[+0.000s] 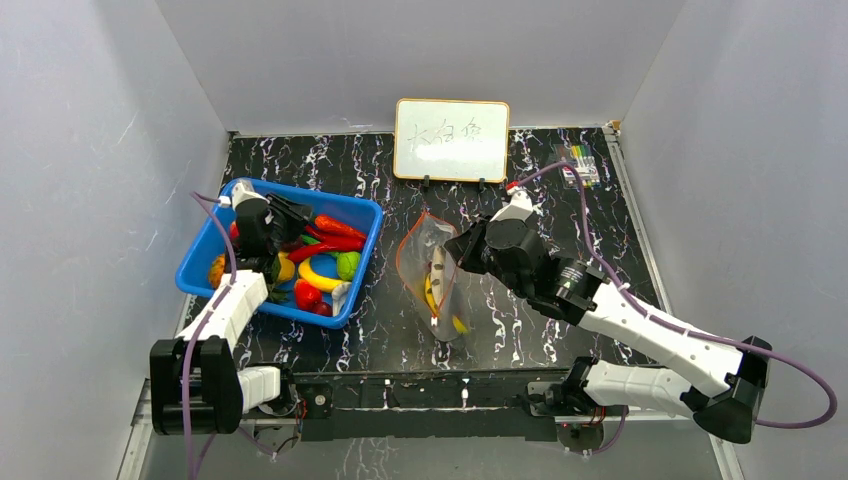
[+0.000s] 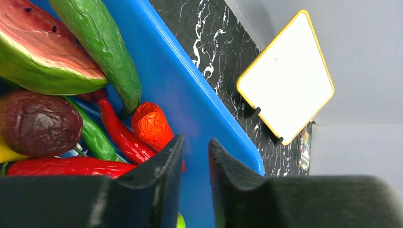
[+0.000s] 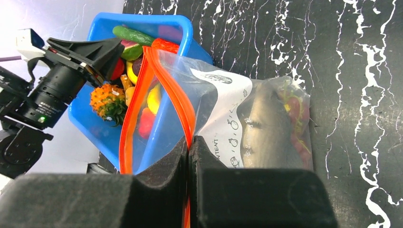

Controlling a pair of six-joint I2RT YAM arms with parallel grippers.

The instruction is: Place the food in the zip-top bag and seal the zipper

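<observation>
A blue bin (image 1: 355, 215) of toy food holds red peppers (image 2: 71, 166), a cucumber (image 2: 104, 57), watermelon (image 2: 52, 71) and a banana (image 1: 318, 278). My left gripper is over the bin, fingers parted with nothing visible between them. The clear zip bag (image 1: 432, 250) with orange zipper edges stands mid-table, long food and something yellow inside. My right gripper is shut on the bag's rim.
A whiteboard (image 1: 451, 140) stands at the back, a box of markers (image 1: 575, 165) at the back right. Bare marble table surrounds the bag.
</observation>
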